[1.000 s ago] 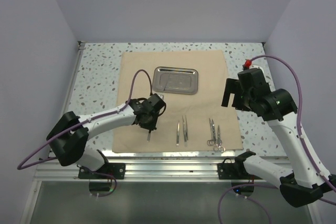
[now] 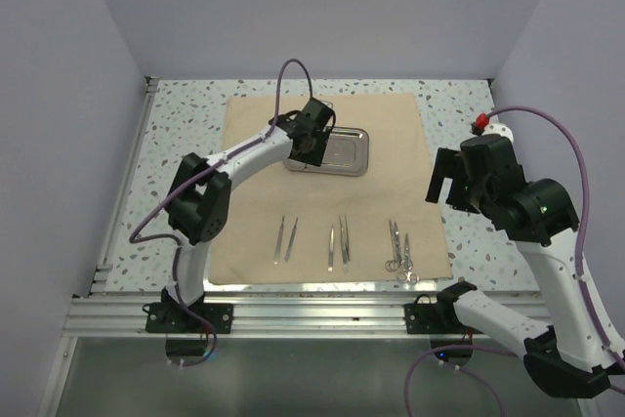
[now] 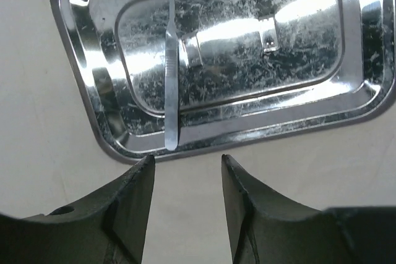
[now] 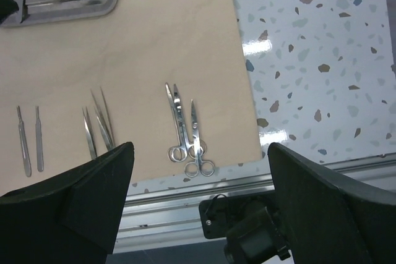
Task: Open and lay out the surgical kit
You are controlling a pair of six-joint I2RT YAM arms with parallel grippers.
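Note:
A shiny metal tray lies at the back of the cloth. In the left wrist view one slim steel handle lies across the tray's left part, its blunt end on the near rim. My left gripper is open just short of that rim, nothing between its fingers. On the front of the cloth are two slim handles, several tweezers and scissors, laid out in groups. Away to the right, over the speckled table, my right gripper hangs open and empty.
A beige cloth covers the middle of the speckled table. Bare cloth separates the tray from the instruments in front. Metal rails run along the front edge, and grey walls stand at the sides and back.
My left arm has swung from above the two handles at the front left back to the tray. The right arm has shifted slightly to the right. The laid-out instruments stay in place.

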